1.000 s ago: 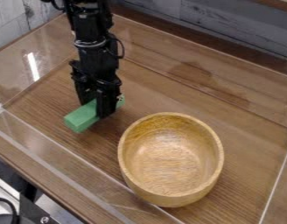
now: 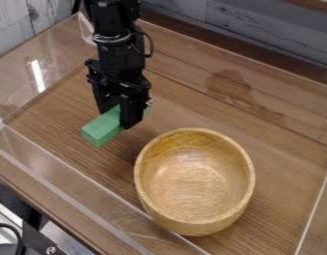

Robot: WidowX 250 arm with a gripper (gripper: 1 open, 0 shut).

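Note:
My black gripper (image 2: 119, 106) is shut on a green block (image 2: 103, 127), holding it over the wooden table at the middle left of the camera view. The block sits level between the fingers, sticking out to their lower left. To its lower right stands an empty round tan bowl (image 2: 193, 182).
The wooden tabletop (image 2: 246, 70) is clear at the back and right. Black cables (image 2: 4, 237) lie at the lower left edge. A pale strip runs along the far right side.
The gripper and green block have moved up the view, away from the front edge, with the block still held.

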